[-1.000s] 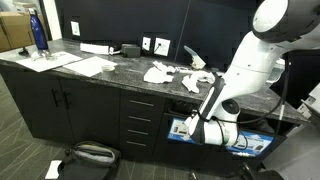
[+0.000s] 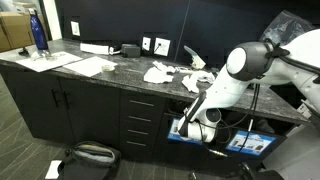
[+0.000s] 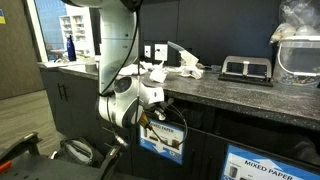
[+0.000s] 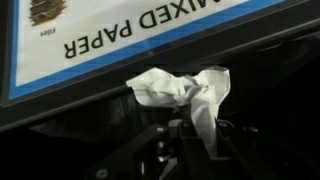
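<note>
In the wrist view a crumpled white paper (image 4: 190, 92) sticks out from my gripper, which is shut on it. Its loose ends spread over a dark opening, beside the rim of a bin with a blue-bordered "MIXED PAPER" label (image 4: 140, 32), seen upside down. From outside, the white arm (image 2: 205, 118) reaches down in front of the counter, by the blue-and-white bin labels (image 2: 250, 142). Another label (image 3: 163, 140) shows just beside the arm's lower end in the second exterior view. The fingertips are hard to make out from outside.
More crumpled white papers (image 2: 158, 74) lie on the dark countertop (image 2: 120, 78) above. A second "MIXED PAPER" bin label (image 3: 262, 166) stands at the right. A black bag (image 2: 90, 160) rests on the floor, with open floor around it.
The arm's upper part has swung lower and further into view. Its wrist has shifted a little to the left, staying low in front of the counter. The papers on the counter have not moved.
</note>
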